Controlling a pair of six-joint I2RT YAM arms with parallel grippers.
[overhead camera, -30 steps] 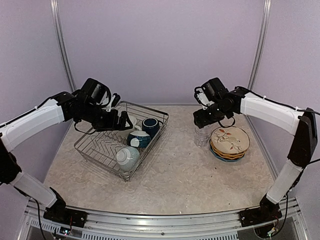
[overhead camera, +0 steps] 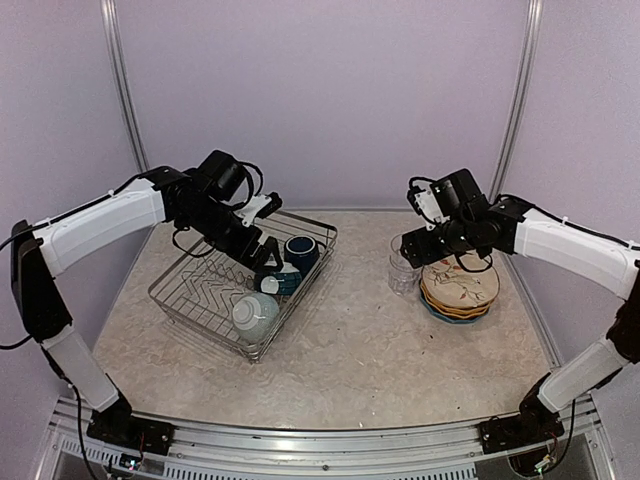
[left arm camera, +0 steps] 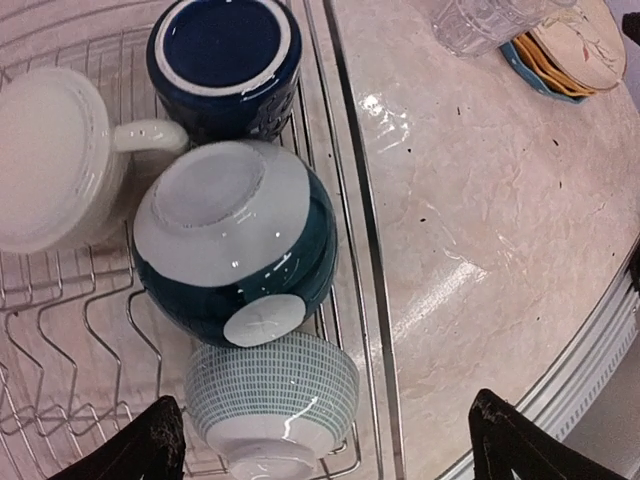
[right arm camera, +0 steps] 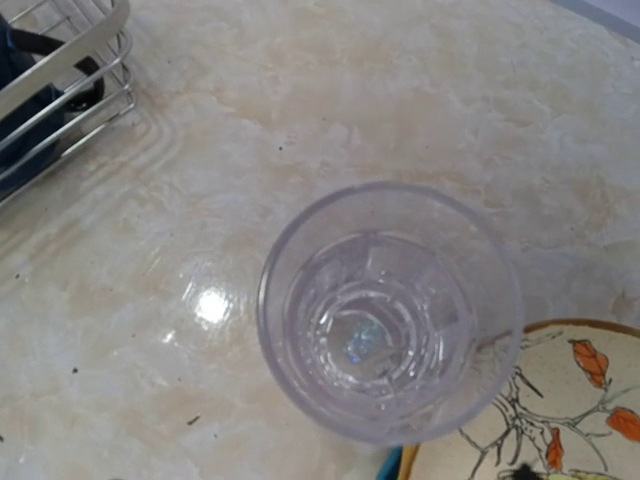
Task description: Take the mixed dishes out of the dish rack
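Note:
My left gripper is open above the wire dish rack (overhead camera: 185, 315), nothing between its fingers. Under it lie a navy mug (left arm camera: 225, 55), a white mug (left arm camera: 50, 160), a teal-and-white bowl (left arm camera: 235, 240) and a checked bowl (left arm camera: 270, 390). My right gripper (overhead camera: 415, 250) hangs over a clear glass (right arm camera: 390, 310) standing beside a stack of plates (overhead camera: 460, 280); its fingers are mostly out of the right wrist view, and its opening is hard to tell.
The table (overhead camera: 360, 350) is clear between the rack and the glass. Walls close in the back and both sides; a metal rail runs along the front edge.
My left gripper has moved rightward over the rack's dishes. My right gripper has shifted right above the glass and plates. The dishes look unmoved.

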